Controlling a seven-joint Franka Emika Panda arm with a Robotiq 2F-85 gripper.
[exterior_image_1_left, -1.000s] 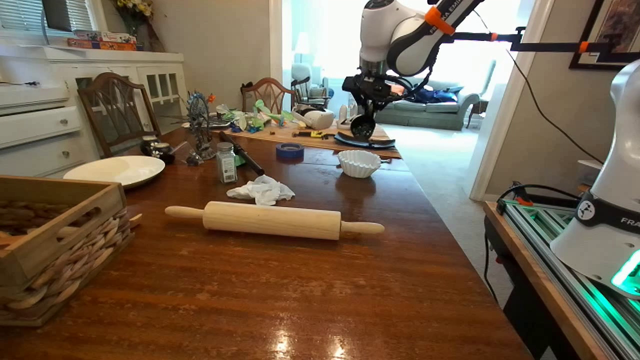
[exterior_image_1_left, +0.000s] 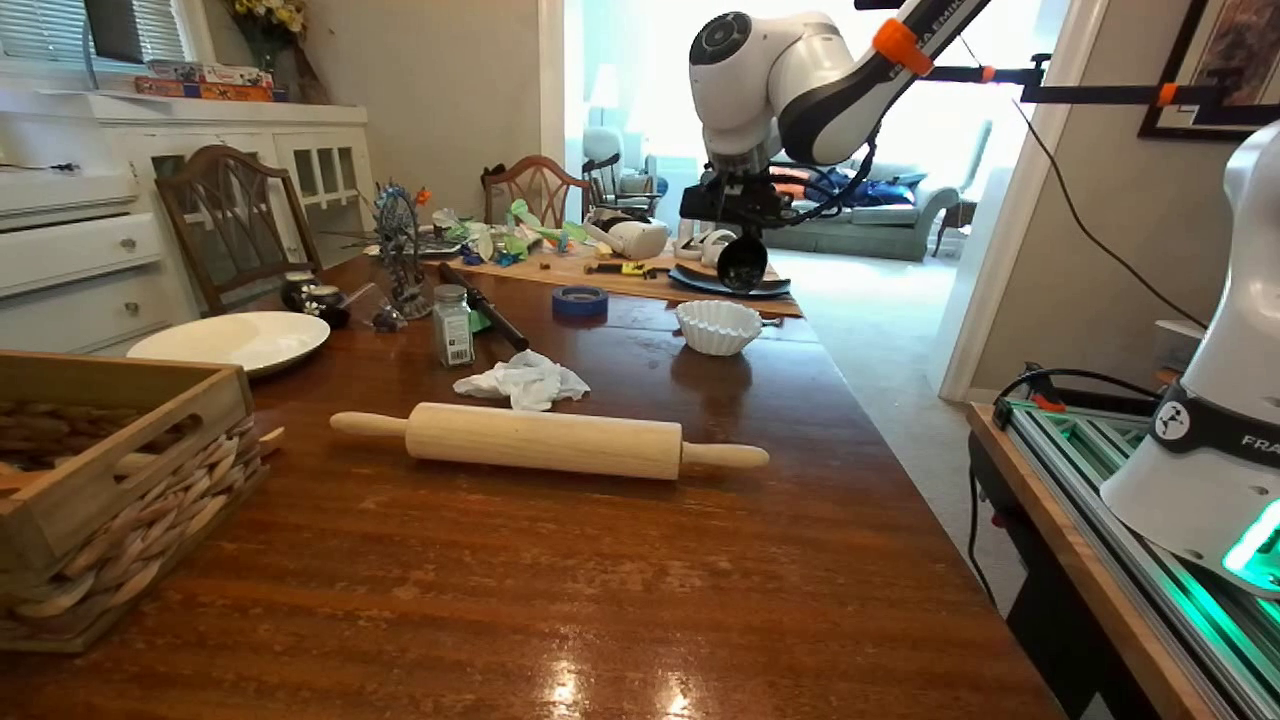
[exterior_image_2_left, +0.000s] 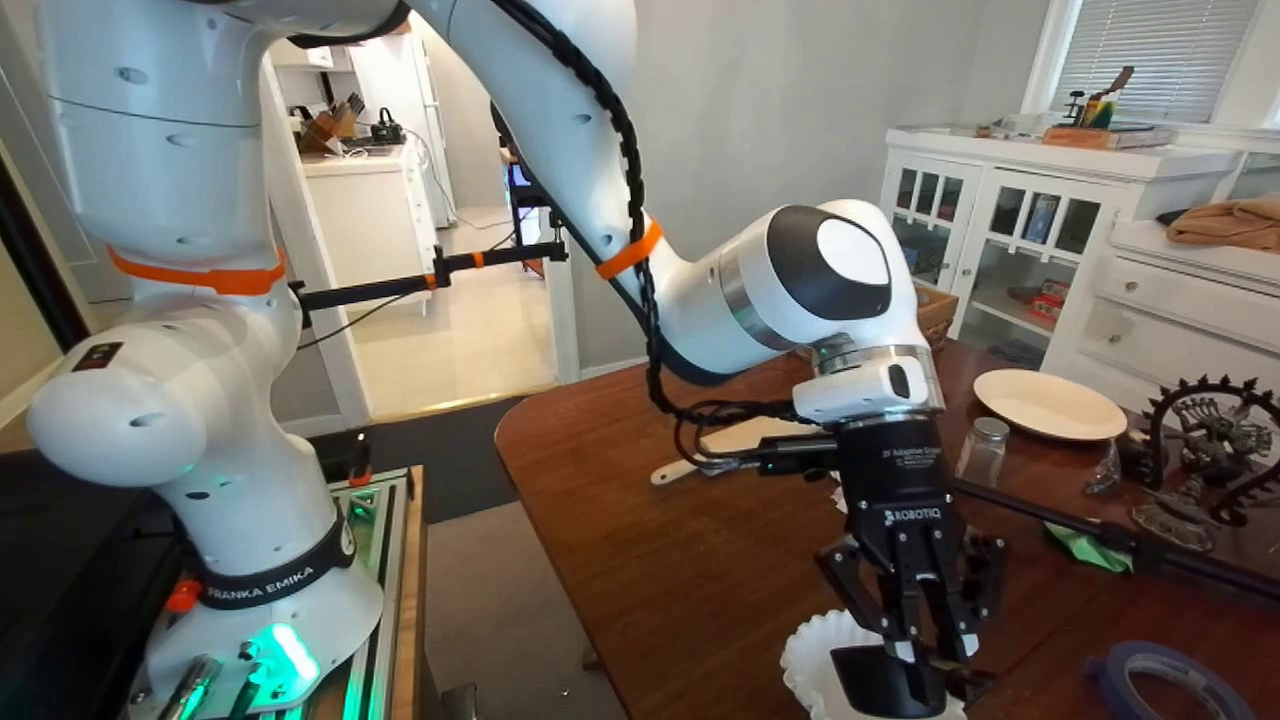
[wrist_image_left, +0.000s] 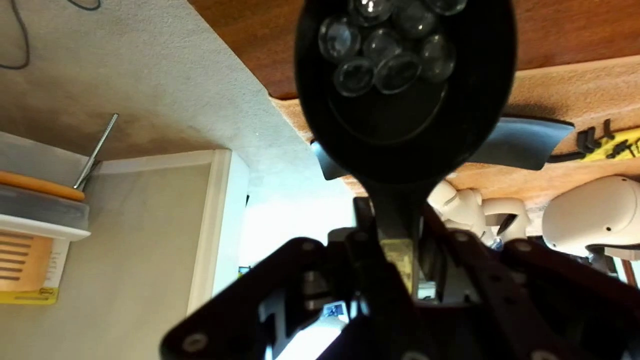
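A black scoop (wrist_image_left: 390, 153) with a round, deep head holds several clear glass beads (wrist_image_left: 384, 51), gathered toward the end away from its handle. My gripper is shut on the scoop's handle, just behind the head. In exterior view 1 the scoop (exterior_image_1_left: 743, 264) hangs tilted, its opening facing that camera. A white fluted bowl (exterior_image_1_left: 717, 328) stands upright on the table, lower than the scoop and apparently on the near side of it. From exterior view 2, the scoop (exterior_image_2_left: 885, 682) overlaps part of the bowl (exterior_image_2_left: 816, 654). The bowl's inside is mostly hidden.
Behind the scoop lies a dark curved tray (exterior_image_1_left: 708, 283). Blue tape (exterior_image_1_left: 579, 301), a glass jar (exterior_image_1_left: 453, 326), crumpled paper (exterior_image_1_left: 525, 382) and a rolling pin (exterior_image_1_left: 546, 440) occupy the table. Its near part (exterior_image_1_left: 540, 588) is bare. The table's edge runs close to the bowl.
My arm has come closer to exterior view 1's camera, with the scoop still in the gripper. The scoop looks larger and sits slightly farther right and lower. The bowl has stayed put.
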